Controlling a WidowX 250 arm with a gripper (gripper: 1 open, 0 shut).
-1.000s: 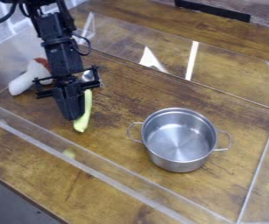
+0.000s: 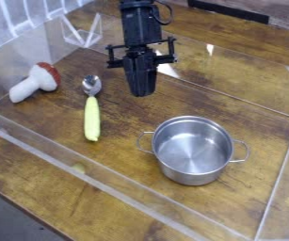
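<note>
My black gripper [image 2: 141, 83] hangs above the wooden table at the upper middle, shut, with nothing visible between its fingers. Below and left of it lies a spoon with a silver head [image 2: 91, 85] and a pale yellow-green handle [image 2: 92, 118]. A white object with a red part [image 2: 34, 83] rests at the left. A steel pot [image 2: 191, 149] with two side handles stands to the lower right.
Clear plastic panels or strips edge the work area at left, front and right. Bare wood [image 2: 222, 85] fills the upper right, and the table between spoon and pot is free.
My gripper has risen away from the spoon toward the back and right, uncovering the spoon and the white object. The pot has not moved.
</note>
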